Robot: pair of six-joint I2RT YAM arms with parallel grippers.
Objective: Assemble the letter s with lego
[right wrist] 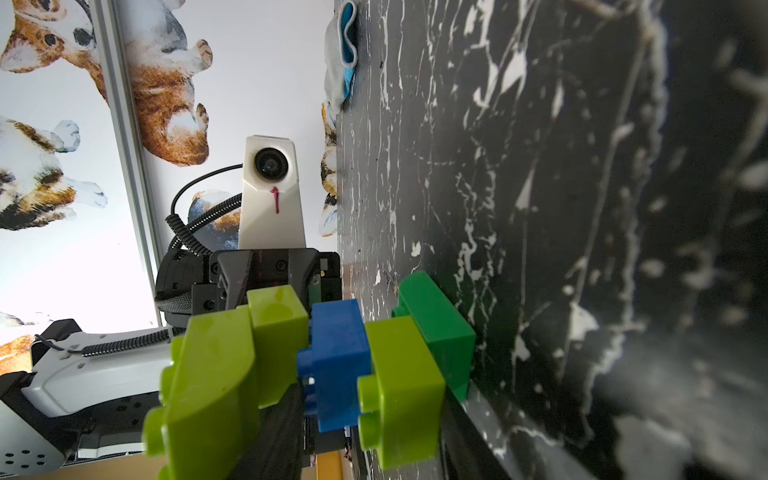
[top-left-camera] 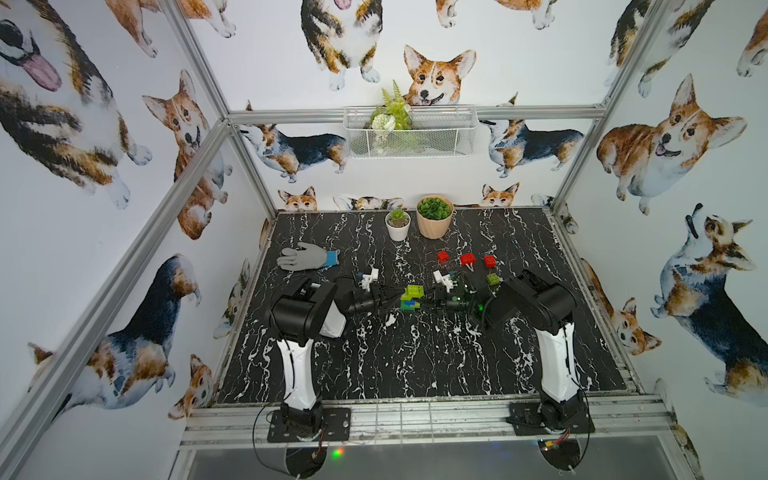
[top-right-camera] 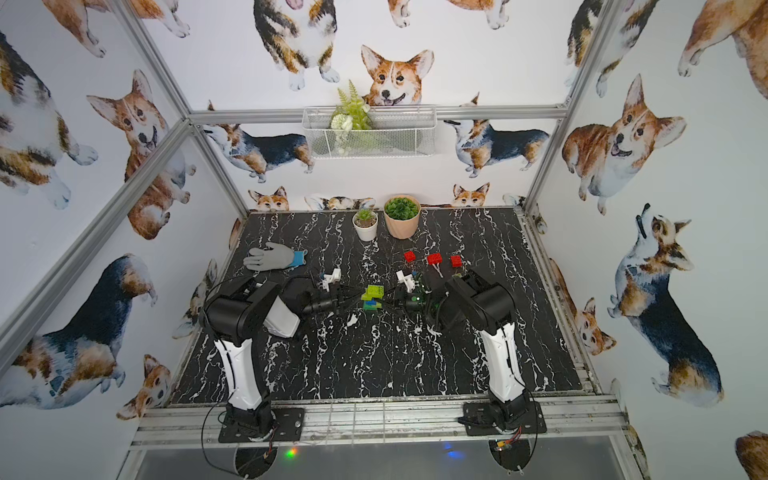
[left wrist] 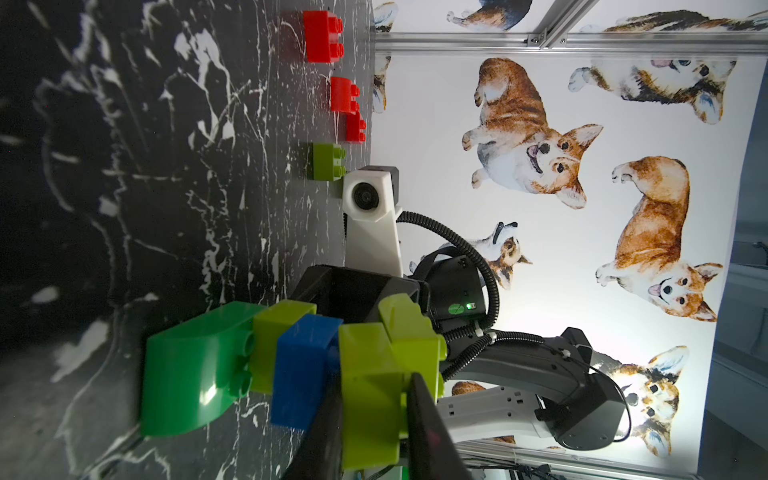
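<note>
A joined assembly of green, lime and blue bricks sits low at the table's middle, between my two grippers facing each other. In the left wrist view, my left gripper is shut on a lime brick, beside a blue brick and a dark green brick. In the right wrist view, my right gripper is shut on the same assembly; lime bricks flank the blue one. Which brick each right fingertip touches is partly hidden.
Several red bricks and a small green brick lie behind my right arm. Two potted plants stand at the back, a grey glove at back left. The table's front middle is clear.
</note>
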